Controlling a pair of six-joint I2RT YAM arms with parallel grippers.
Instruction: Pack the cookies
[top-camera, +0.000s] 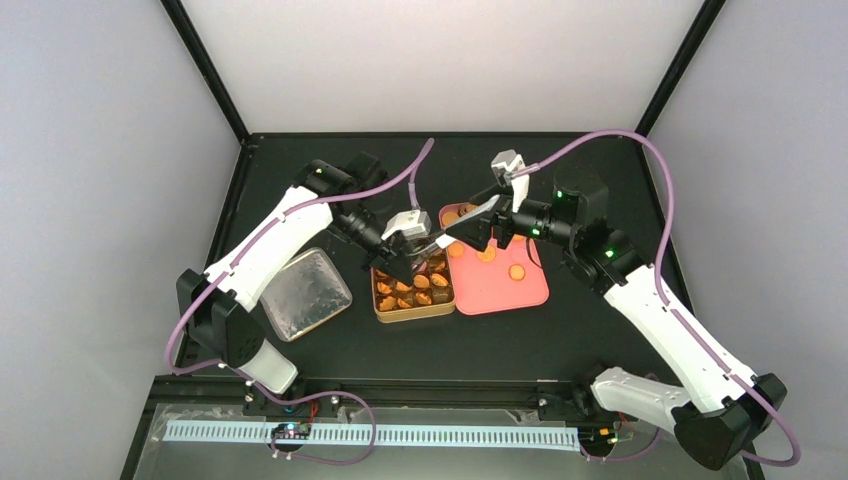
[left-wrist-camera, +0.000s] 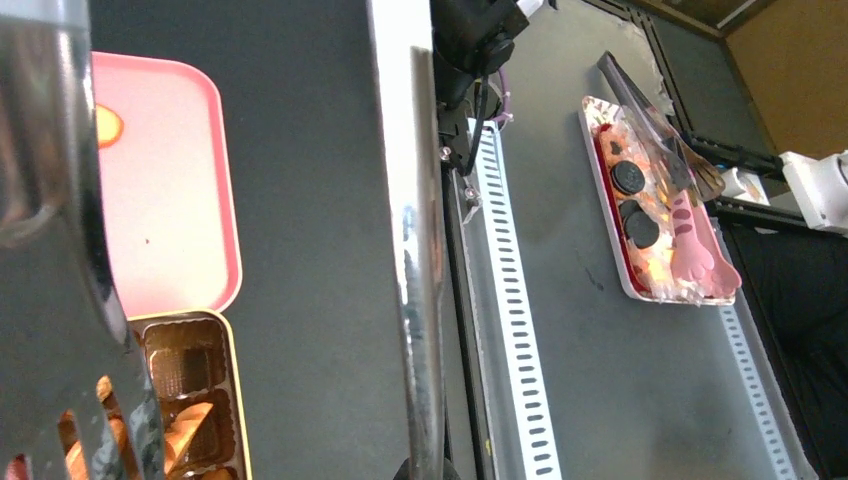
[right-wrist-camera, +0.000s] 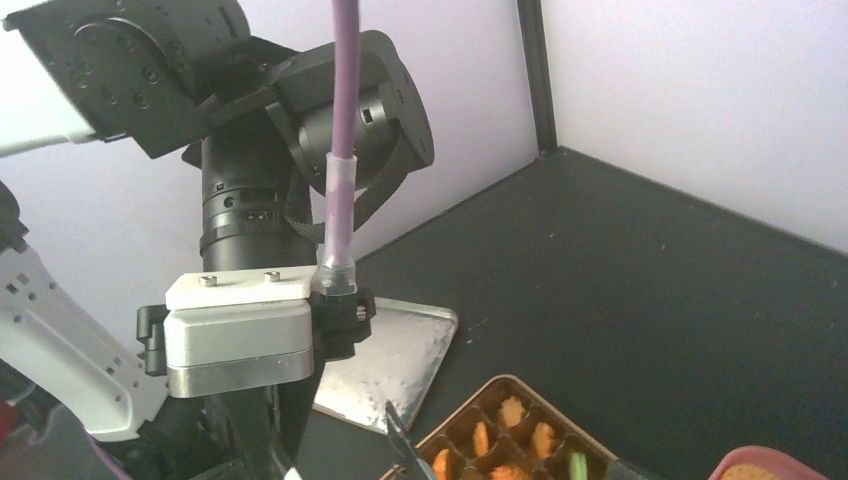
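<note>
The cookie tin (top-camera: 413, 303) with a brown compartment insert holds several cookies at table center. Beside it lies a pink tray (top-camera: 500, 290) with loose cookies. My left gripper (top-camera: 410, 265) hangs over the tin's back part; its fingers are hard to make out. My right gripper (top-camera: 470, 225) is above the tray's back-left, with a pale-handled metal utensil (top-camera: 445, 242) at it, angled toward the left arm. In the left wrist view, large slotted metal pieces (left-wrist-camera: 60, 300) fill the left side, above the tin.
A silver lid (top-camera: 305, 295) lies left of the tin. The table behind and in front is mostly clear. A side tray of dark and orange items (left-wrist-camera: 660, 200) shows off the table in the left wrist view.
</note>
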